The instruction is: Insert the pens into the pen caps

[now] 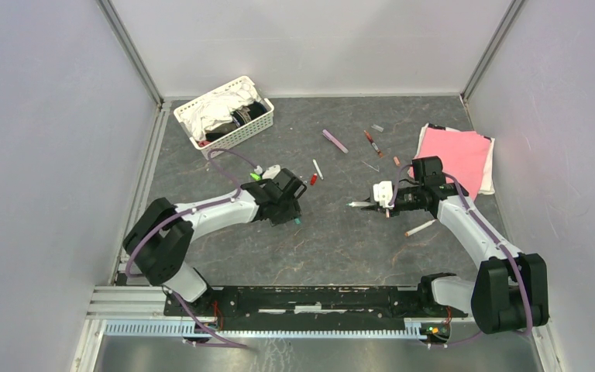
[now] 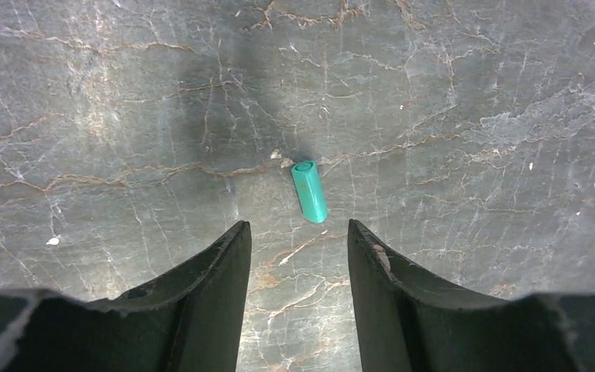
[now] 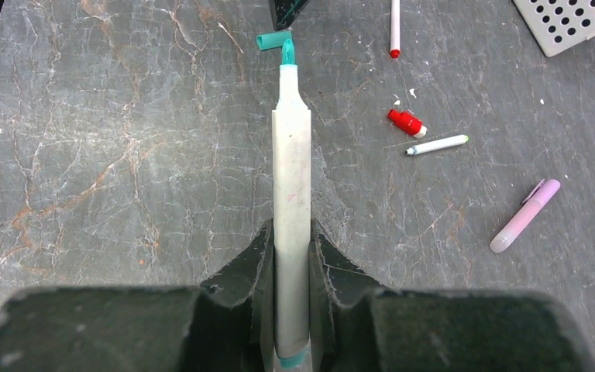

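Observation:
A small teal cap (image 2: 309, 191) lies on the dark table just beyond the fingertips of my left gripper, which stands open above it with nothing between its fingers. In the top view the left gripper (image 1: 294, 209) is over the table's middle-left. My right gripper is shut on a white marker (image 3: 290, 178) with a teal tip, held horizontally and pointing toward the left gripper; in the top view it is right of centre.
Loose pens lie around: a pink marker (image 1: 334, 140), a red-brown pen (image 1: 373, 142), a white pen (image 1: 419, 228), a small red cap (image 1: 314, 179). A white basket (image 1: 232, 138) stands back left, pink cloth (image 1: 453, 151) at right. The front middle is clear.

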